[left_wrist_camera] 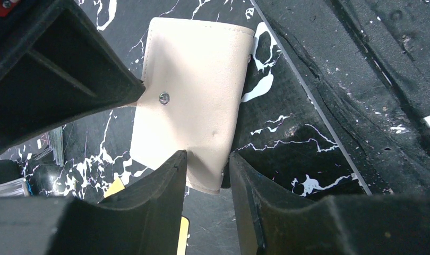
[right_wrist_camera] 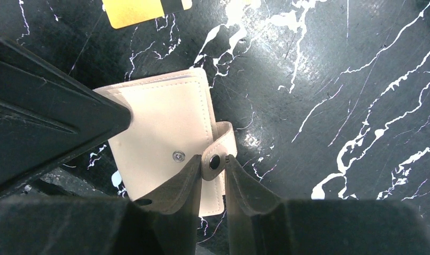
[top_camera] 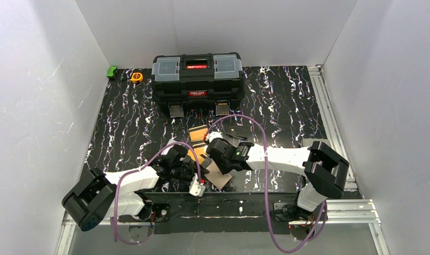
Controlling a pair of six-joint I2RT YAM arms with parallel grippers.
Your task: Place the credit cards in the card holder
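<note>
The beige card holder [top_camera: 219,179] lies on the black marble table between both grippers. In the left wrist view my left gripper has its fingertips at the holder's curved lower edge [left_wrist_camera: 189,101]. In the right wrist view my right gripper is at the snap strap on the holder [right_wrist_camera: 154,122], its tips either side of the strap's button end. How far either finger is open is hard to tell. Yellow-and-black cards [top_camera: 197,133] lie just behind the holder, partly hidden by the arms.
A black toolbox [top_camera: 197,79] stands at the back centre. An orange tape measure [top_camera: 136,77] and a green object [top_camera: 111,71] sit at the back left. The table is free to the far right and left. The front edge is close to the holder.
</note>
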